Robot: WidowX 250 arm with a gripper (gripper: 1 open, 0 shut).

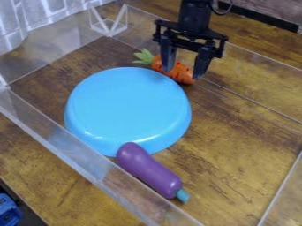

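Note:
My black gripper (184,55) hangs from the top of the view over an orange carrot (171,71) with green leaves, its two fingers apart on either side of the carrot. I cannot tell if they touch it. Below and left of the carrot lies a large light-blue round plate (126,108). A purple eggplant (148,171) lies at the plate's lower edge.
A clear-walled bin surrounds these things on the wooden surface (234,150). The floor right of the plate is bare, as is the area at upper left. A blue object (9,212) sits outside at lower left.

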